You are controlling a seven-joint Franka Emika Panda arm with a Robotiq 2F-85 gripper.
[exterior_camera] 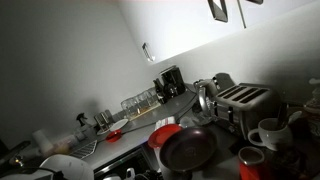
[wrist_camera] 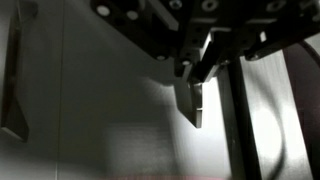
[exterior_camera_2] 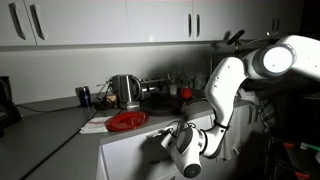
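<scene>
In exterior view 2 my arm reaches down in front of the counter, its gripper [exterior_camera_2: 168, 140] low before the white cabinet fronts [exterior_camera_2: 115, 158]. From the wrist view, the dark gripper is close to a pale flat front [wrist_camera: 100, 100]. A metal bar end [wrist_camera: 192, 105], apparently a handle, juts out below the fingers; whether it lies between them is unclear. Another handle [wrist_camera: 14, 90] runs along the left side. The finger gap is too dark to read. Exterior view 1 shows only part of the arm [exterior_camera: 60, 165] at the lower left.
On the counter are a black pan [exterior_camera: 188, 149], a red plate [exterior_camera_2: 126, 121], a toaster [exterior_camera: 243, 105], a red can [exterior_camera: 252, 163] and a white mug [exterior_camera: 272, 133]. A dark gap [wrist_camera: 240, 120] runs beside the pale front.
</scene>
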